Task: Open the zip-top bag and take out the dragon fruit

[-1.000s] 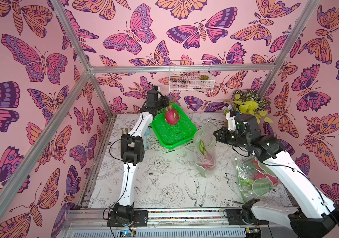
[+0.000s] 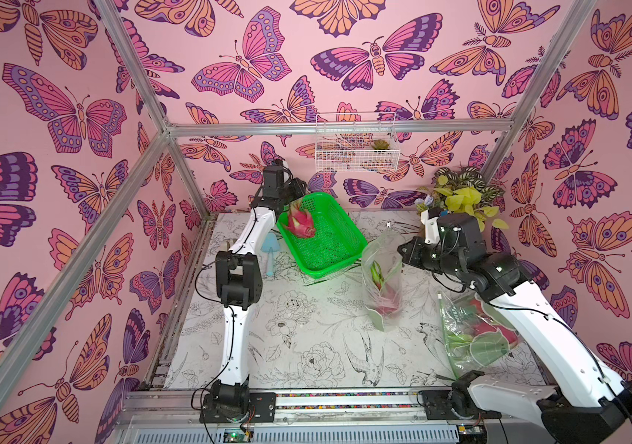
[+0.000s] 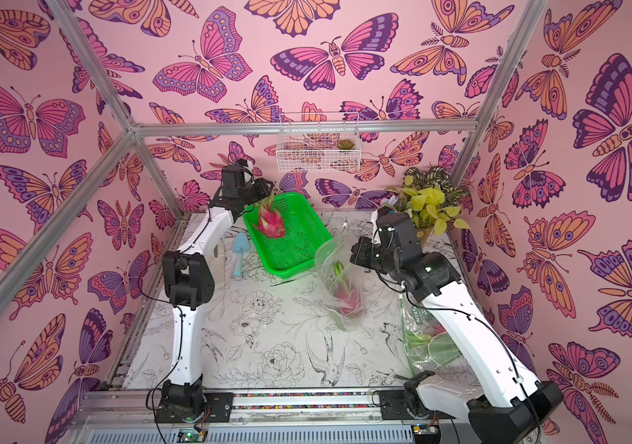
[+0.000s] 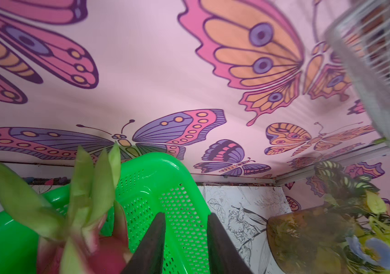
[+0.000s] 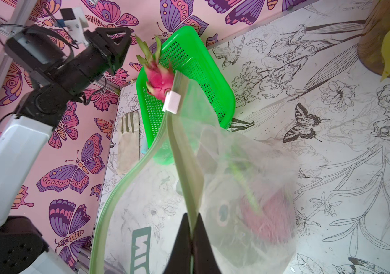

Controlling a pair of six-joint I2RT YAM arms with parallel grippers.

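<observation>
The clear zip-top bag (image 2: 372, 296) hangs from my right gripper, which is shut on its edge near the mouth. A white slider (image 5: 172, 101) sits on the bag's strip, and the mouth gapes. One dragon fruit (image 2: 384, 302), pink with green leaves, is inside, blurred through the plastic. Another dragon fruit (image 2: 301, 220) is within the left side of the green basket (image 2: 302, 259), leaves up. Over the basket's back left corner, my left gripper stands open. Nothing lies between its fingers; that fruit is to their left in the left wrist view.
A second bag (image 2: 478, 336) with dragon fruit lies at the front right. A potted plant (image 2: 463, 196) stands at the back right, and a blue trowel (image 2: 269, 255) lies left of the basket. The front middle of the table is bare.
The basket's dragon fruit has shifted left and slightly forward. My left gripper has drawn left, away from above it. The right arm and its bag have hardly moved.
</observation>
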